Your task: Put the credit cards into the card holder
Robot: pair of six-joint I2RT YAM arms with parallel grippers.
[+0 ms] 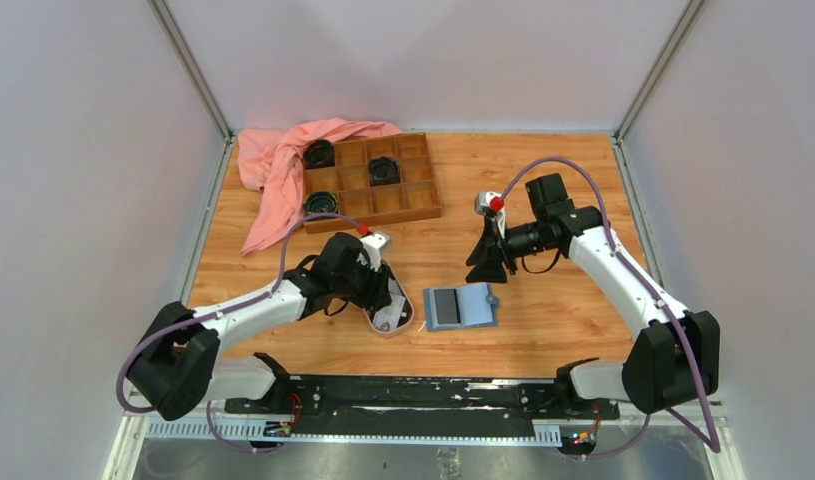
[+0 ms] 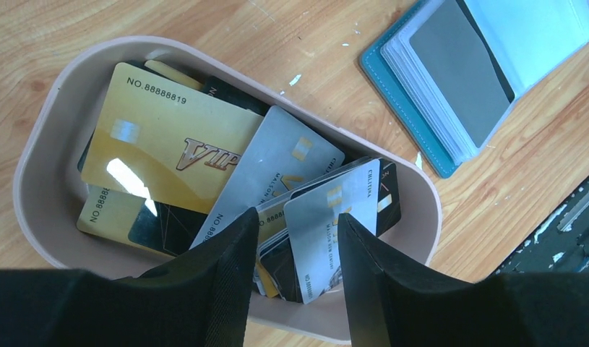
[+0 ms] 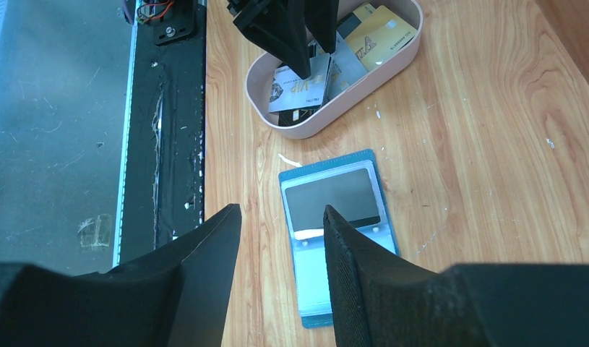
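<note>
A pale pink box [image 2: 42, 155] holds several loose cards, among them a gold VIP card [image 2: 172, 134] and a silver-blue card [image 2: 280, 155]. Over the box hovers my left gripper, its fingers parted on either side of a light blue card [image 2: 324, 238] lying on the pile; it does not look gripped. The blue card holder [image 3: 334, 199] lies flat and open on the table, a grey card [image 3: 331, 196] showing in its clear sleeve. My right gripper is open and empty, raised above the table just behind the holder in the top view.
A wooden compartment tray [image 1: 413, 180] with several black round items stands at the back, beside a pink cloth [image 1: 273, 190]. Bare table lies between tray and holder and at the back right.
</note>
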